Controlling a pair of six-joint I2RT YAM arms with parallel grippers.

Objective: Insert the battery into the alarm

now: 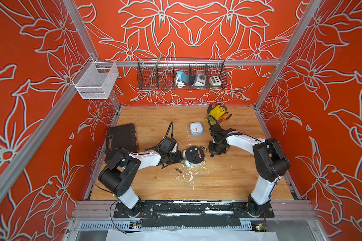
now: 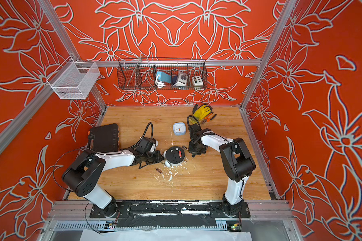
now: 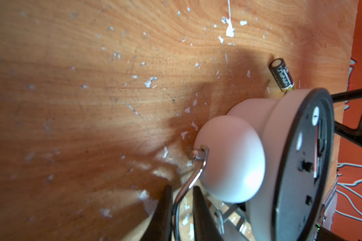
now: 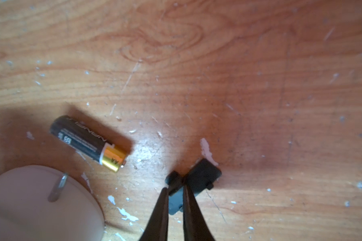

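Note:
The alarm clock (image 1: 195,155) lies on the table between my grippers, its black back up, white bells toward the left. My left gripper is at a bell's metal piece, fingertips low and close around it; whether it grips cannot be told. An AA battery (image 4: 88,142) lies beside the clock, near my right gripper. That gripper's fingers are a little apart over a small black cover (image 4: 201,174) on the table; a hold is not clear. Another battery (image 1: 179,170) lies in front of the clock.
A black case (image 1: 120,138) lies at the left, a small square clock (image 1: 196,128) behind the alarm, and yellow gloves (image 1: 217,111) at the back right. The wire basket (image 1: 181,74) hangs on the back wall. The front middle table is mostly clear.

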